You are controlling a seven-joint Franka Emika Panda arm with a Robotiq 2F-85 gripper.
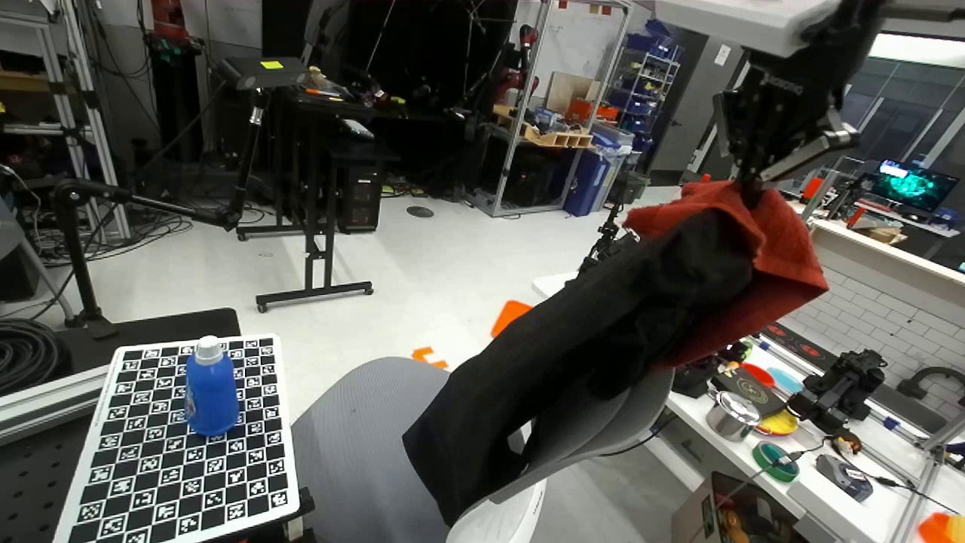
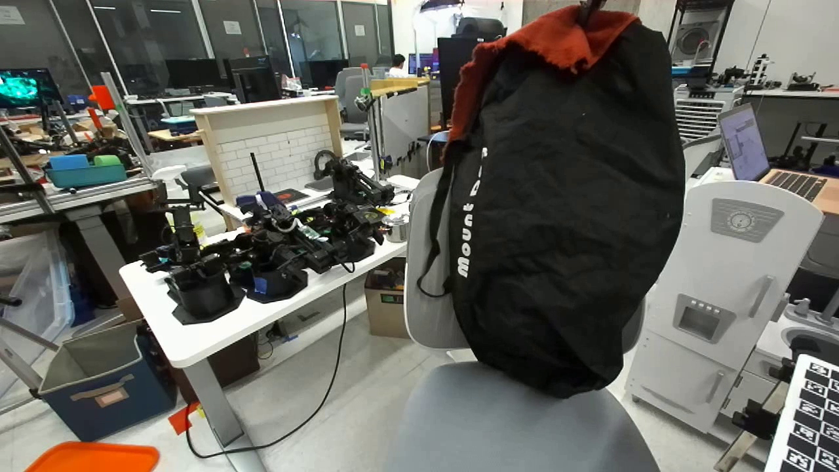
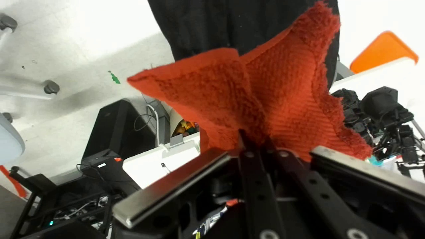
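My gripper is shut on the red cloth [image 3: 287,91], which bunches up between the fingertips. From it hangs a black cloth bag [image 1: 597,326] with white lettering, seen broad side on in exterior view 2. The bag [image 2: 566,204] hangs over the seat and in front of the backrest of a grey chair [image 2: 511,425]. In exterior view 1 the red cloth [image 1: 787,244] is high at the right, and the black bag slants down to the left across the chair. Whether the red cloth is joined to the bag cannot be told.
A blue bottle [image 1: 212,389] stands on a checkered marker board [image 1: 172,489] left of the chair. On the right is a white table [image 2: 177,338] with small black robot arms and a cable trailing down. A white toy fridge [image 2: 723,314] stands beside the chair.
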